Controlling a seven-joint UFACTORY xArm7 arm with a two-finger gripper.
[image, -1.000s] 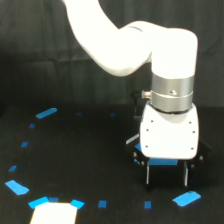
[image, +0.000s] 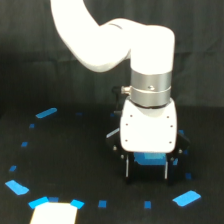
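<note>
My gripper (image: 147, 176) hangs over the black table, right of the middle, below the white arm. Its two thin fingers (image: 127, 168) stand well apart, and nothing shows between their tips. Just above them, under the white hand, a blue patch (image: 150, 158) is visible; I cannot tell whether it belongs to the gripper. A pale cream block-like object (image: 54, 213) is at the lower left, cut off by the bottom edge of the view and well apart from the gripper.
Blue tape pieces mark the dark table: a strip (image: 187, 198) at the lower right, another strip (image: 17, 187) at the left, and several small squares. Most of the table's middle and left is bare. A dark curtain (image: 35, 50) hangs behind.
The arm and gripper have moved left and appear slightly higher in view. The blue patch has shifted with them. The cream object and tape marks have stayed put.
</note>
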